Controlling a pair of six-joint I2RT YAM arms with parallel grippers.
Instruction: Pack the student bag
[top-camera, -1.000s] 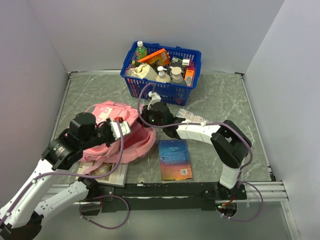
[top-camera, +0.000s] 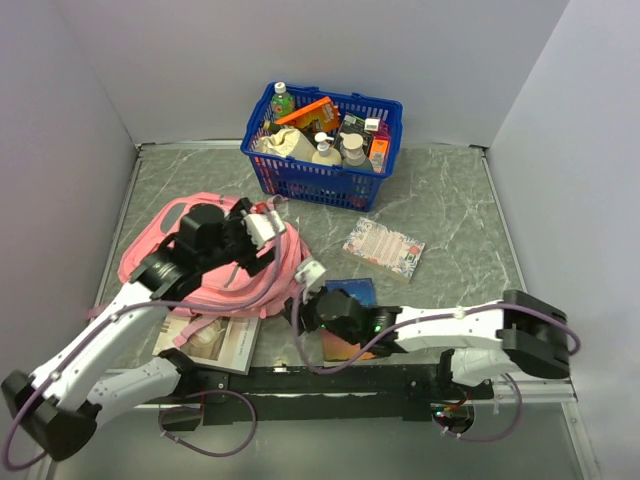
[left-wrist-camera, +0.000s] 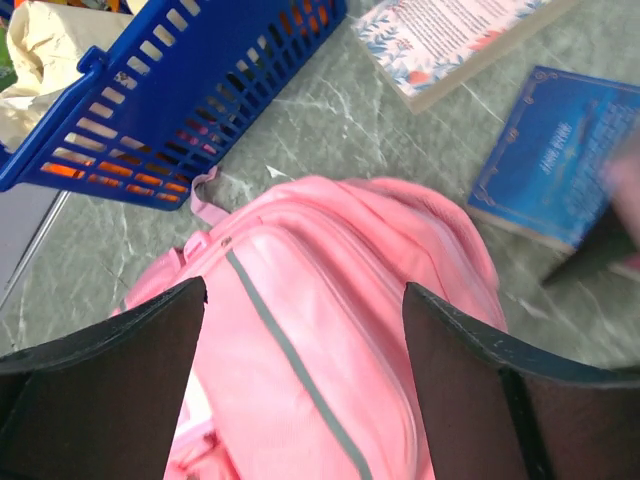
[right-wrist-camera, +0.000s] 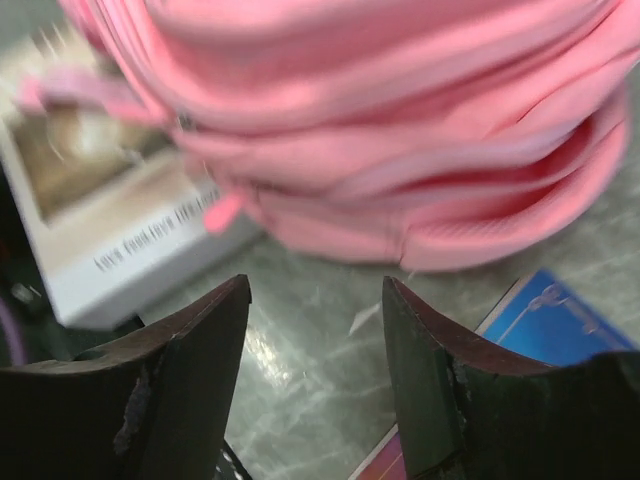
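The pink student bag (top-camera: 205, 289) lies on the left of the grey table, its grey-zipped front filling much of the left wrist view (left-wrist-camera: 300, 330). My left gripper (top-camera: 258, 250) hangs over the bag, open, with nothing between its fingers. My right gripper (top-camera: 302, 312) is low at the bag's lower right, beside the blue book (top-camera: 349, 293), its fingers apart over bare table in the right wrist view (right-wrist-camera: 316, 310), with nothing between them.
A blue basket (top-camera: 320, 185) of bottles, boxes and a cloth item stands at the back. A floral book (top-camera: 384, 247) lies right of the bag, and another book (top-camera: 225, 350) lies partly under it. The table's right side is clear.
My right gripper has moved from the bag's upper right toward the front, down beside the blue book. My left arm has shifted toward the back and slightly right over the bag.
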